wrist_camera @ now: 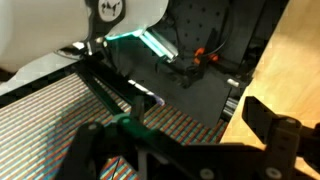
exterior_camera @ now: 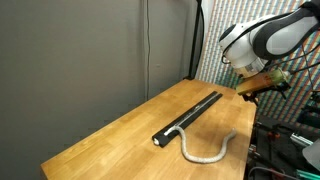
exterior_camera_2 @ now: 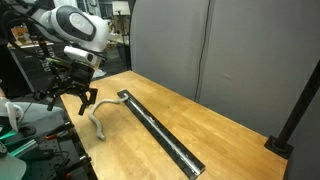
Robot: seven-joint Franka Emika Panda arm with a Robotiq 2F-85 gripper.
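A long black channel (exterior_camera: 195, 112) lies across the wooden table. A pale grey flexible tube (exterior_camera: 206, 159) curves over the wood beside it, one end resting at the channel's near end in exterior view 1. In exterior view 2 the same tube (exterior_camera_2: 97, 122) lies between the channel (exterior_camera_2: 160, 132) and the arm's side of the table. My gripper (exterior_camera: 266, 95) is over the table's right edge, apart from both things. Its black fingers (wrist_camera: 281, 128) stand wide open in the wrist view, with nothing between them. Neither tube nor channel shows there.
The bare tabletop (exterior_camera_2: 225, 120) gives wide free room on the far side of the channel. Beyond the table edge, the wrist view shows the dark base area with cables (wrist_camera: 205, 55) and a striped floor surface (wrist_camera: 40, 125). A grey partition (exterior_camera: 75, 75) stands behind the table.
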